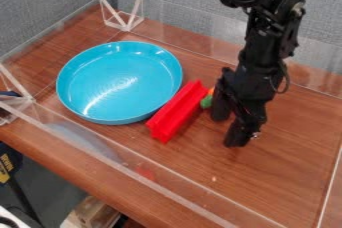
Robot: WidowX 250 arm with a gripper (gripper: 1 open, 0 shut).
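My black gripper (230,120) is low over the wooden table at the centre right, just right of a small green and orange object (207,99) that it partly hides. Whether its fingers are open or shut is unclear. A red bar-shaped object (175,111) lies left of that small object, beside a large blue plate (119,81).
Clear plastic walls edge the wooden table (269,185), with white brackets (122,13) at the corners. The right and front parts of the table are bare. Beyond the left edge is a dark floor area with some clutter.
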